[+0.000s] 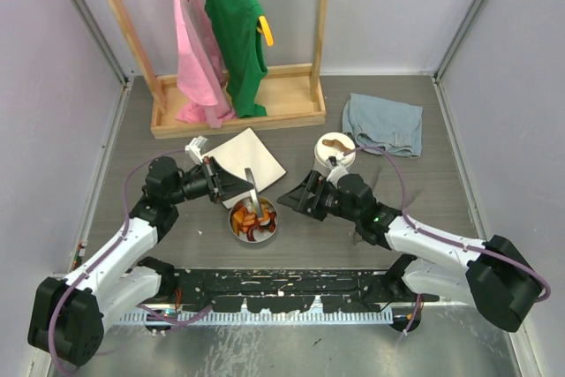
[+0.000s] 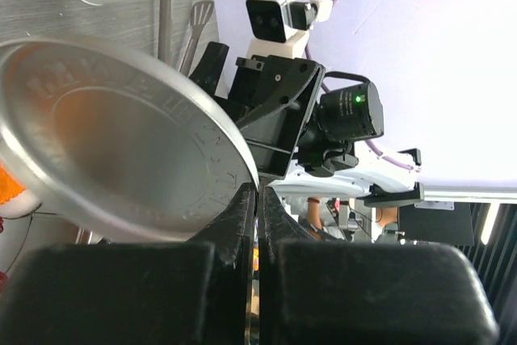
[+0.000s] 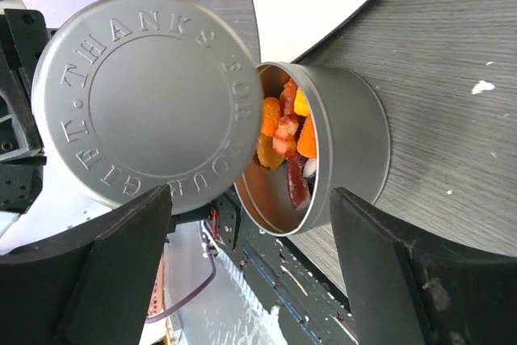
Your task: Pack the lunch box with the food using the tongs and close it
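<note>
The round metal lid (image 3: 145, 103), embossed with lettering, is upright in my left gripper (image 1: 240, 184), which is shut on its rim above the lunch box (image 3: 355, 147). The open steel box holds orange, yellow and red food pieces (image 3: 287, 131). My right gripper (image 1: 302, 197) stands open to the right of the box, with nothing between its fingers.
A white board (image 1: 238, 149) lies behind the box. A white canister (image 1: 335, 152) stands behind the right gripper, with utensils partly hidden near it. A blue cloth (image 1: 382, 121) and a wooden rack (image 1: 278, 110) with hanging clothes are at the back.
</note>
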